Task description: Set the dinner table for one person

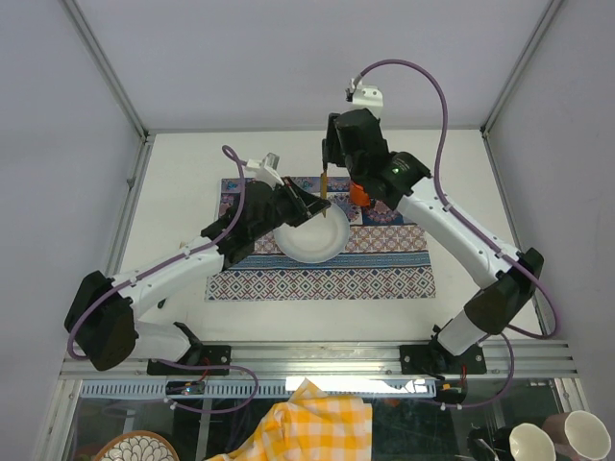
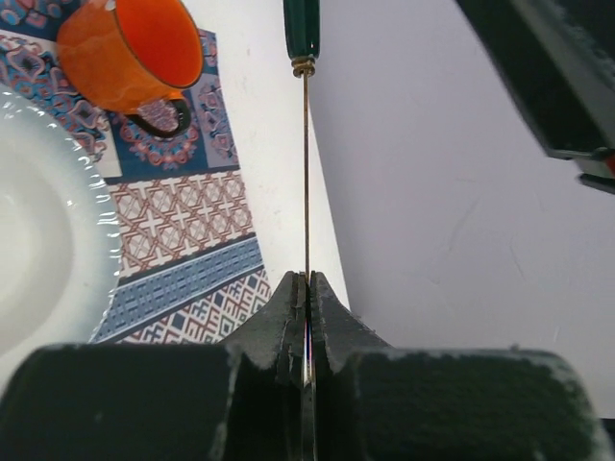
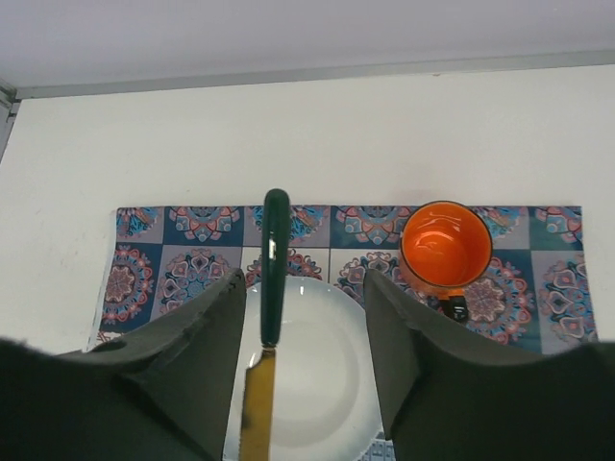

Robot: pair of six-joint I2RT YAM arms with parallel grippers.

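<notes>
A knife with a gold blade (image 3: 258,408) and a dark green handle (image 3: 275,269) hangs above the white plate (image 3: 322,403). My left gripper is shut on the blade, which appears edge-on in the left wrist view. Around the knife but apart from it, my right gripper stands open, its fingers on either side of the handle in the right wrist view. An orange mug (image 3: 446,245) sits at the placemat's back right. The patterned placemat (image 1: 322,283) lies under the plate.
Bare white table (image 1: 178,192) surrounds the placemat. A fork (image 1: 183,246), partly seen, lies on the left. In front of the table are a yellow checked cloth (image 1: 317,427) and white cups (image 1: 531,444). Both arms are close together over the plate.
</notes>
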